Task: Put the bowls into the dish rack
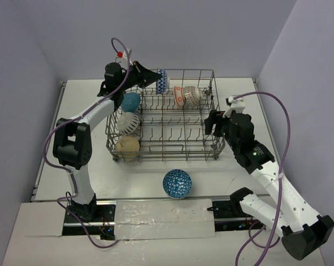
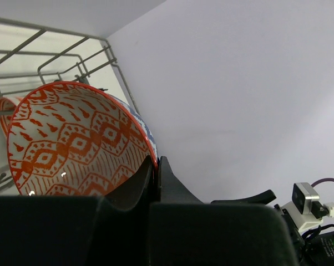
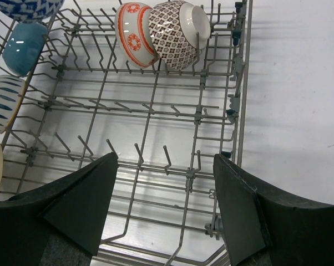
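Note:
A bowl, orange-patterned inside and blue outside, is pinched at its rim by my left gripper; in the top view it is tilted on its side over the rack's back row, left of two nested bowls. Three bowls line the rack's left side: blue, white-striped and beige. My right gripper is part open, empty, over the rack's right part. A blue patterned bowl lies on the counter in front of the rack.
The dish rack fills the middle of the white counter. Its centre and front right rows are empty. Walls close in the back and both sides.

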